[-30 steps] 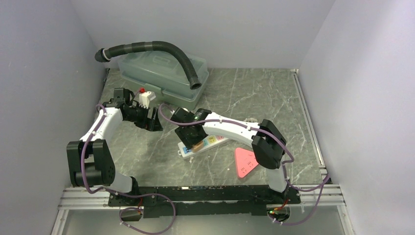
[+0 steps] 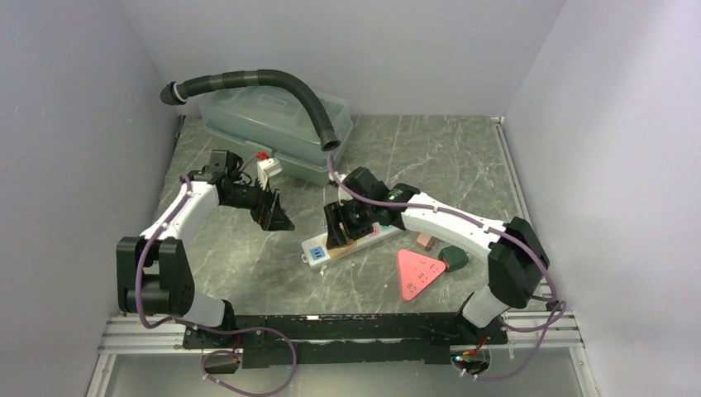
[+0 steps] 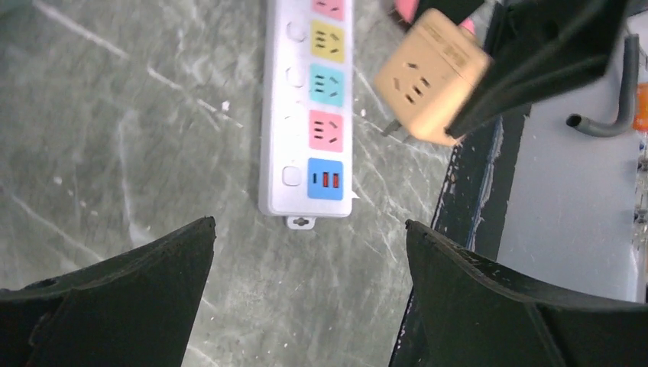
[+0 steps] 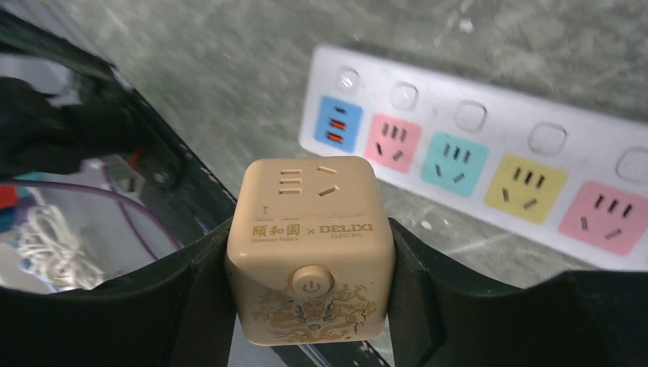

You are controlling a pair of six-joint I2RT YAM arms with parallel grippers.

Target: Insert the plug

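My right gripper is shut on a beige cube plug (image 4: 312, 218) printed with gold lettering, a round button and socket slots. Prongs stick out from this cube's underside in the left wrist view, and they are clear of any socket. On the table lies a white power strip (image 3: 277, 138) with coloured outlets; its blue end outlet (image 3: 325, 179) is empty. In the right wrist view the strip (image 4: 451, 191) lies beyond the cube. To the left of the strip, my left gripper stands open with nothing between its fingers.
A pink triangular socket block (image 2: 417, 275), a dark green block (image 2: 453, 258) and a small brownish block (image 2: 426, 241) lie right of the strip. A translucent box (image 2: 273, 124) stands at the back left, with a black hose (image 2: 285, 80) above it. The back right table is clear.
My right arm has moved right along the strip from its blue end, still carrying the cube. My left gripper has shifted right toward the strip.
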